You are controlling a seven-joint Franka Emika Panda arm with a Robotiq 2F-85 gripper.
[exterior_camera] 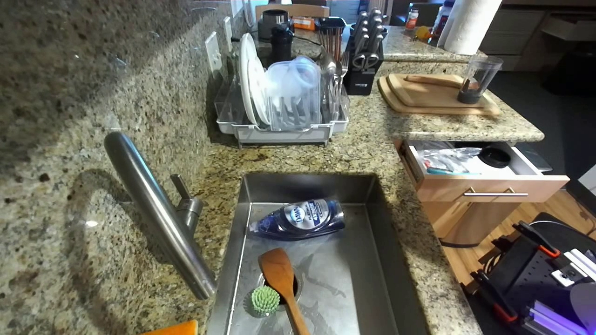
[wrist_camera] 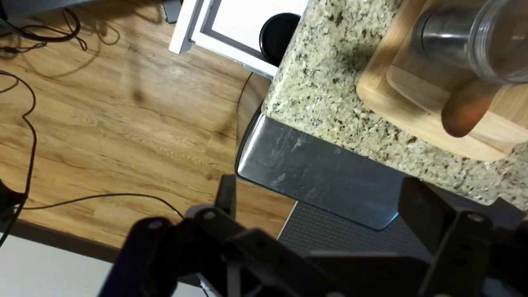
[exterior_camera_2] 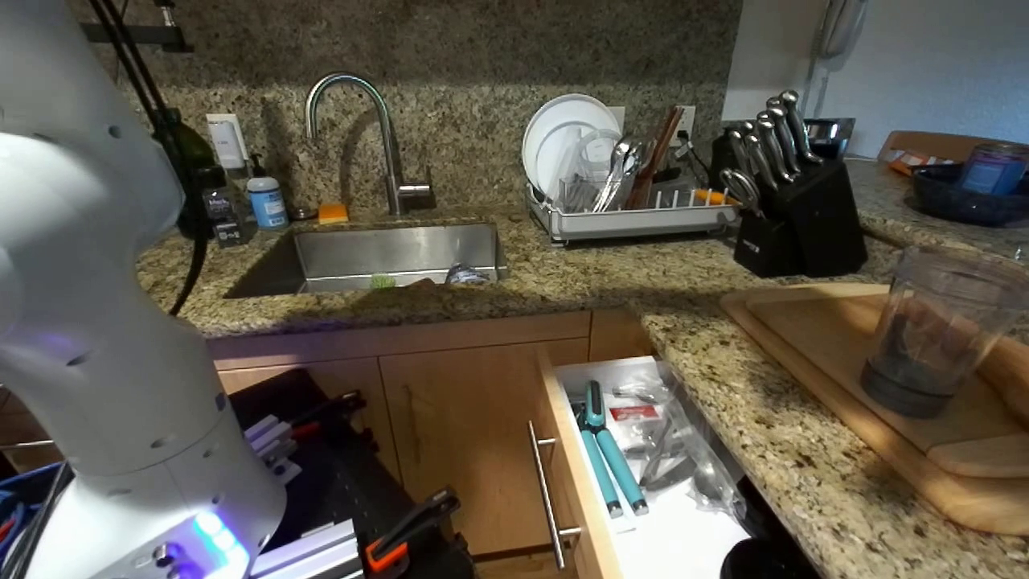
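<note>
My gripper is open in the wrist view, its dark fingers wide apart with nothing held between them. It hangs past the counter corner, over a dark bin lid (wrist_camera: 317,168) and the floor. Neither exterior view shows it. On the wooden cutting boards (exterior_camera: 402,95) stands a clear blender cup (exterior_camera: 480,81) with a dark base. Behind the cup a wooden utensil (exterior_camera: 433,81) lies across the boards. An open drawer (exterior_camera_2: 666,540) holds a teal-handled can opener (exterior_camera_2: 617,468), plastic bags and a round black object (exterior_camera: 495,157).
In the sink (exterior_camera: 357,268) lie a blue soap bottle (exterior_camera: 301,218), a wooden spatula (exterior_camera: 279,271) and a green brush (exterior_camera: 265,299). A full dish rack (exterior_camera: 285,134) and a knife block (exterior_camera: 360,72) stand behind. The open drawer juts out below the counter edge.
</note>
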